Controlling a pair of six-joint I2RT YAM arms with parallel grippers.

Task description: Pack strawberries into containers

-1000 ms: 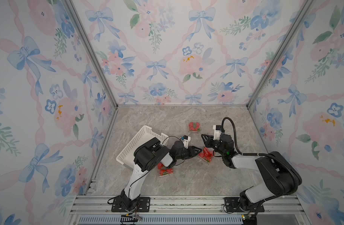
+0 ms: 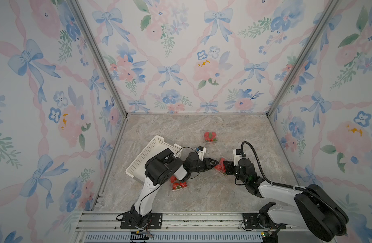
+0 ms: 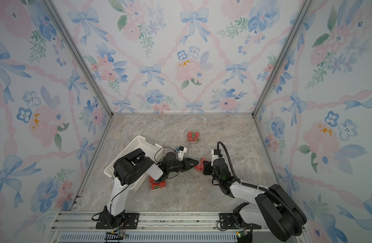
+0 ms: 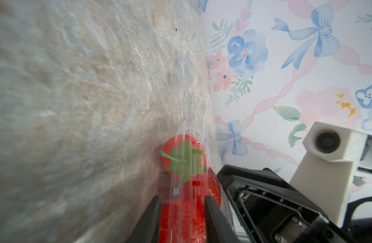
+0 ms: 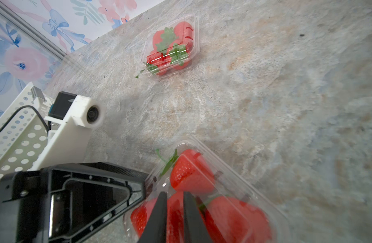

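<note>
A clear plastic box of red strawberries (image 2: 221,166) lies on the table between my two grippers. From its left side my left gripper reaches to the box, fingers apart, with the clear wall and strawberries (image 4: 184,220) showing between the fingertips. My right gripper has come to the opposite side of the box and is shut narrowly on its plastic; the exact grip is hard to see. In the right wrist view, clear plastic (image 5: 234,174) covers the strawberries. A white perforated basket (image 2: 143,154) stands at the left, partly behind my left arm.
Another clear strawberry box (image 2: 209,136) sits farther back. More packed strawberries (image 2: 179,185) lie by the basket's near side, partly under the left arm. Table surface (image 2: 250,129) is clear at the back right and front middle.
My right gripper has moved to the right and toward the front, onto the box. The left arm and the boxes stay in place.
</note>
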